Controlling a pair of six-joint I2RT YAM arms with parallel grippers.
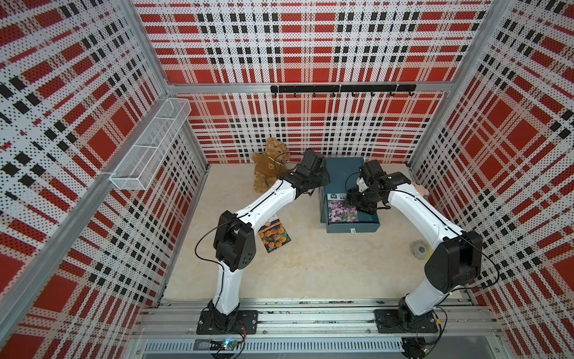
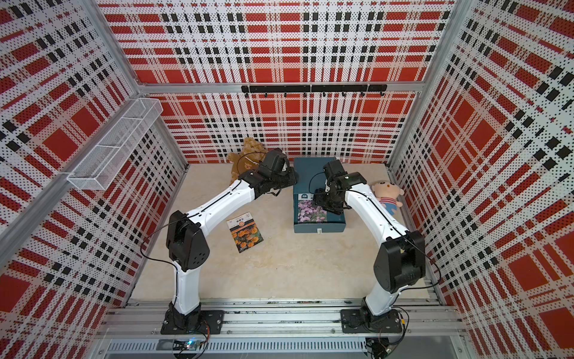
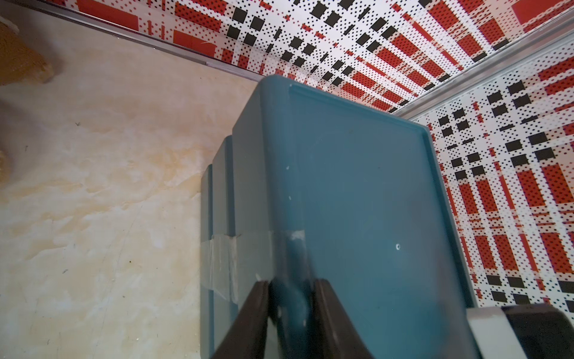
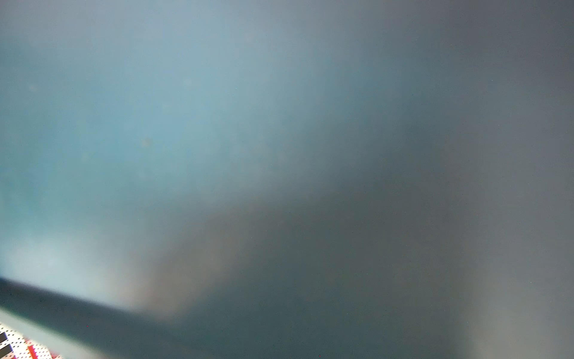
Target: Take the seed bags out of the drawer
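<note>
The blue-teal drawer box (image 1: 343, 169) stands at the back right with its drawer (image 1: 366, 228) pulled out toward the front. Inside the drawer lies a seed bag with pink-purple flowers (image 1: 340, 211). Another seed bag, with orange flowers (image 2: 245, 234), is flat on the table to the left. My left gripper is partly open at the box's left top edge, which shows between its dark fingers. The right gripper (image 1: 354, 197) is open at the drawer, over the right side of the pink-purple bag. Its wrist view is a close, blurred patch of blue, with no fingers distinguishable.
A brown teddy bear (image 1: 269, 165) sits behind the left arm. At the right side is a pink doll in striped clothes (image 2: 387, 196), and a round grey object (image 1: 419, 249) lies nearer the front. The front middle of the table is bare.
</note>
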